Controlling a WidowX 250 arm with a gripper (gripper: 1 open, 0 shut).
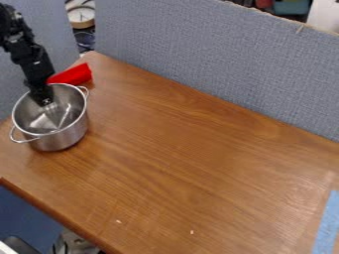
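A steel pot (59, 134) with two wire handles stands at the left edge of the wooden table. The black gripper (42, 94) reaches down from the upper left into the pot's back part; its fingertips are partly hidden there, and whether they are open or shut cannot be made out. A red object (73, 73) lies just behind the pot, beside the arm.
The wooden table (199, 159) is clear across the middle and right. Grey padded panels (219, 64) border it at the back and left. A blue strip (324, 223) shows at the right edge.
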